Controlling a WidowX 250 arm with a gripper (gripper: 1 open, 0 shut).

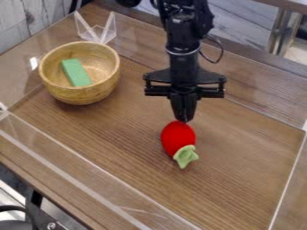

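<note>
My gripper [182, 117] points down over the wooden table, its narrow tip just above a red toy [179, 136] with a pale green end, like a strawberry or radish. The tip looks shut, with nothing visible between the fingers. The toy lies on the table in the middle of the view, slightly right of centre; whether the tip touches it I cannot tell.
A wooden bowl [106, 88] holding a green block [74, 73] stands at the left. A clear plastic object [99, 27] lies at the back left. The table's front and right are clear.
</note>
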